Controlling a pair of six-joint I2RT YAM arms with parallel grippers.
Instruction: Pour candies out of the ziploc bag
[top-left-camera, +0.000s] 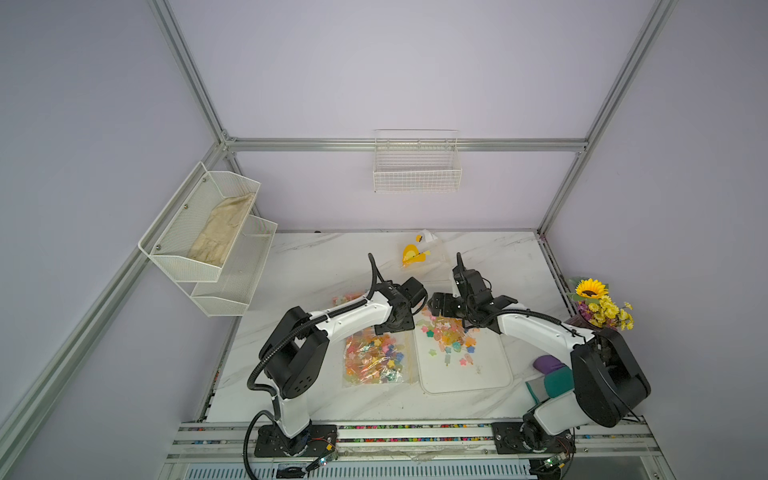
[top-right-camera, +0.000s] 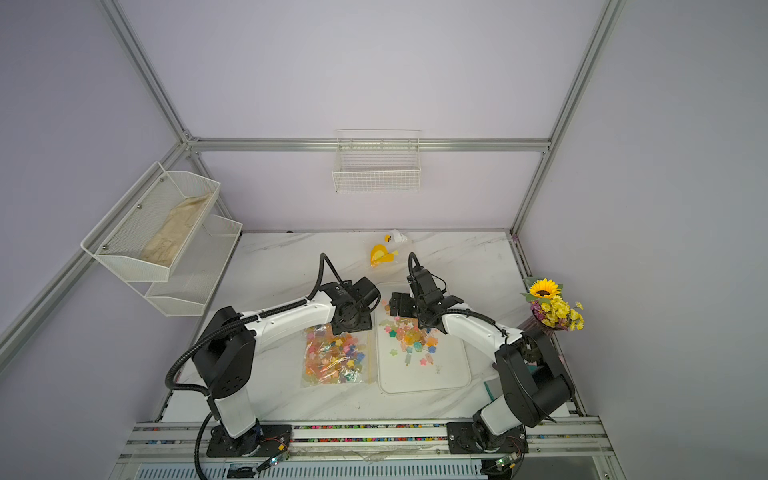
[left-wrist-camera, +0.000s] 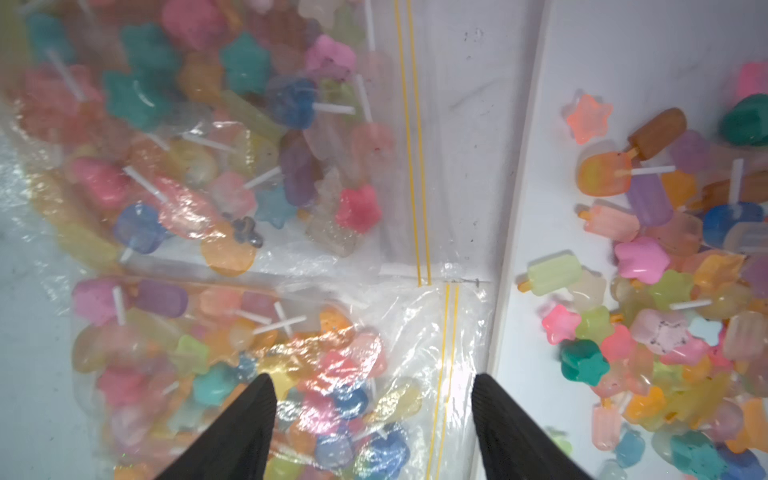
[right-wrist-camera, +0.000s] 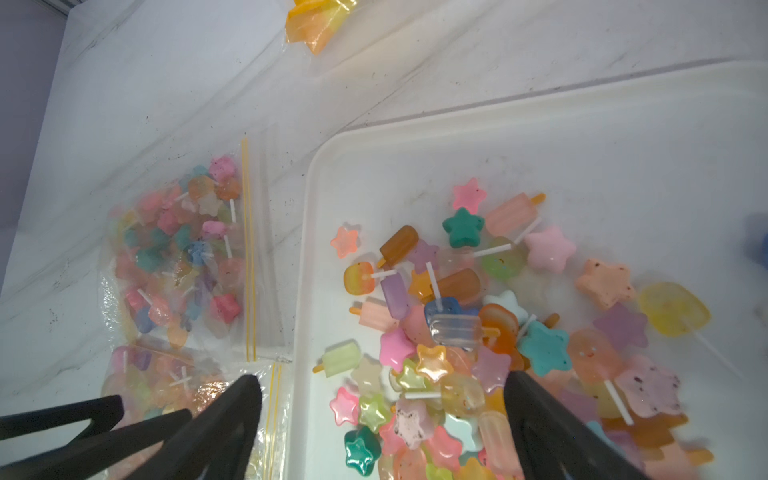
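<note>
Two ziploc bags full of candies lie side by side on the table, left of a white tray (right-wrist-camera: 640, 160): one toward the back (right-wrist-camera: 184, 240), one nearer the front (top-left-camera: 372, 360). Loose star, popsicle and lollipop candies (right-wrist-camera: 432, 360) are piled in the tray. My left gripper hovers over the bags with its fingers apart, nothing between them. My right gripper is open above the tray's candy pile, also holding nothing.
A yellow item in clear plastic (top-left-camera: 414, 254) lies behind the tray. Flowers (top-left-camera: 598, 300) and purple and teal cloths (top-left-camera: 549, 364) are at the right. The table's back left is clear. Wire baskets (top-left-camera: 416, 160) hang on the walls.
</note>
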